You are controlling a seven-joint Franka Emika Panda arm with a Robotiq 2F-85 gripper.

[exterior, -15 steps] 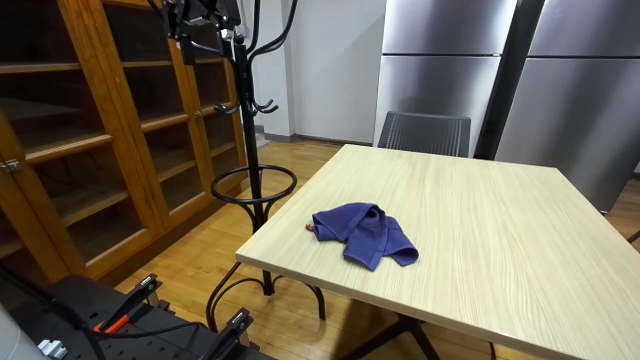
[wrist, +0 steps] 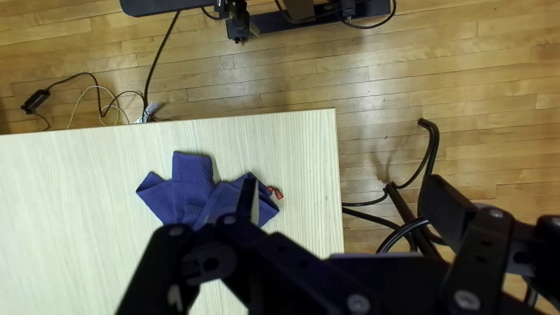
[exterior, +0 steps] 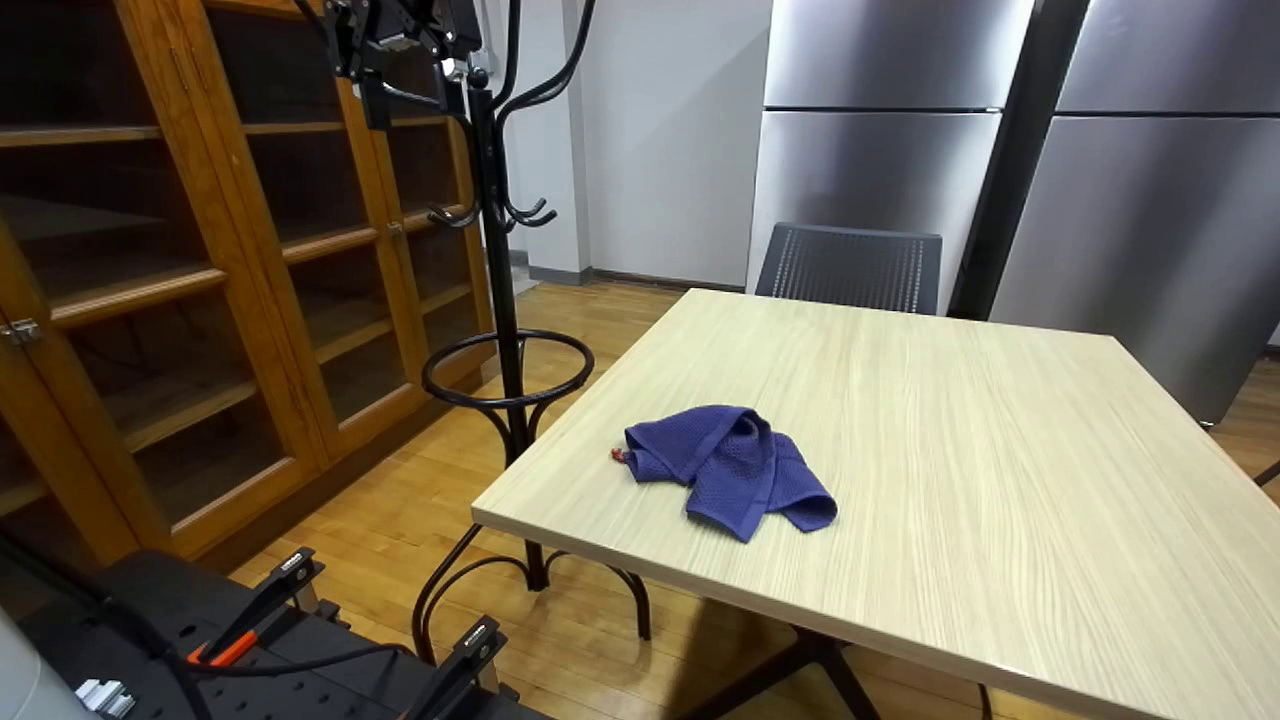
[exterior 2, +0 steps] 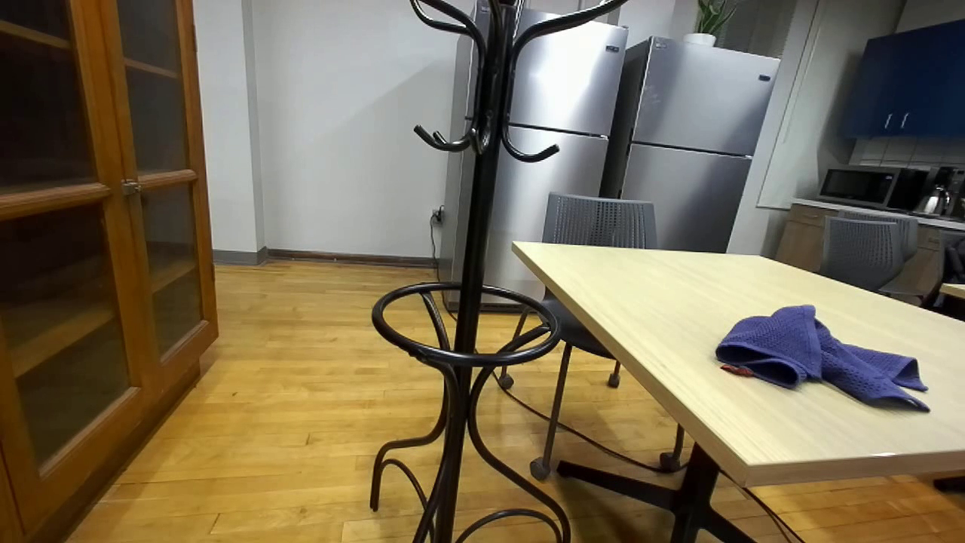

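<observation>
A crumpled blue-purple towel (exterior: 732,466) with a small red tag lies on the light wooden table (exterior: 936,420), close to the corner by the coat rack. Exterior view 2 shows the same towel (exterior 2: 805,357) folded over itself in loose bumps. High at the upper left of exterior view 1 is my gripper (exterior: 414,110), well above table height beside the rack. From the wrist, the gripper looks down with its fingers spread wide and nothing held between them. One dark finger (wrist: 246,199) covers part of the towel (wrist: 191,191) in that view.
A black coat rack (exterior 2: 479,226) with curved hooks and a ring stands between the table and the glass-door wooden cabinet (exterior 2: 68,271). A grey chair (exterior 2: 597,222) is at the table's far side. Most of the tabletop is bare.
</observation>
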